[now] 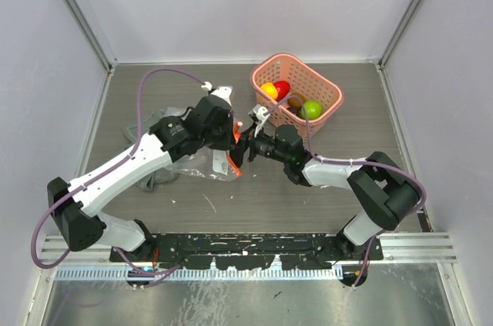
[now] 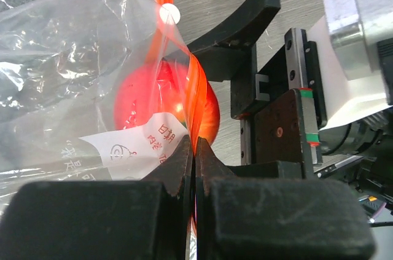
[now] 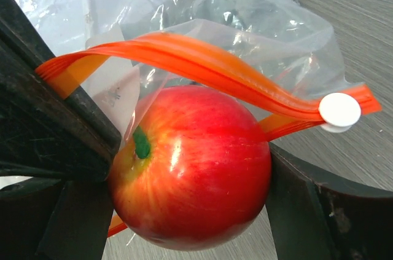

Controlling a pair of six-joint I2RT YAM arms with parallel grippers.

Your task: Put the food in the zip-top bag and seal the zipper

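Note:
The clear zip top bag point(image 2: 67, 57) has an orange zipper point(image 3: 178, 57) with a white slider point(image 3: 339, 111) at one end. My left gripper is shut on the zipper edge of the bag. A red toy apple sits at the bag's mouth, partly behind the clear film in the left wrist view. My right gripper is spread wide, with the apple between its fingers. One finger point(image 3: 331, 211) shows close against the apple's side; whether both fingers press on it, I cannot tell. From above, the arms hide the apple.
A pink basket point(image 1: 333, 102) at the back right holds several toy foods, among them a green one point(image 1: 312, 109) and a yellow one point(image 1: 269, 90). Grey cloth point(image 1: 146, 179) lies left of the bag. The table front is clear.

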